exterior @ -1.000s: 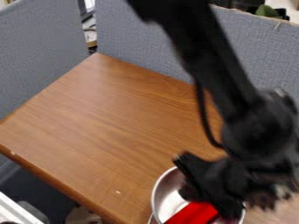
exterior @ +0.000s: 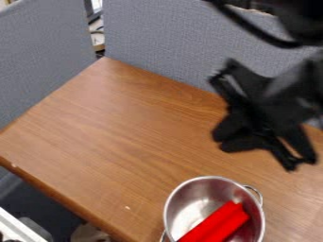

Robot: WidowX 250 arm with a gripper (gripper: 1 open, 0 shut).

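A steel pot (exterior: 187,198) with side handles stands at the lower right of the table. A red block (exterior: 217,223) lies inside it, tilted against the wall. My black gripper (exterior: 265,142) is blurred at the right of the view, above the table and up and to the right of the pot, apart from it. Whether its fingers are open or shut is not clear.
The wooden table (exterior: 101,132) is bare across its left and middle. Grey partition panels (exterior: 190,33) line the back and left. A white object (exterior: 15,229) shows beyond the table's lower-left edge.
My gripper rose from over the pot, uncovering the pot with the red block in it.
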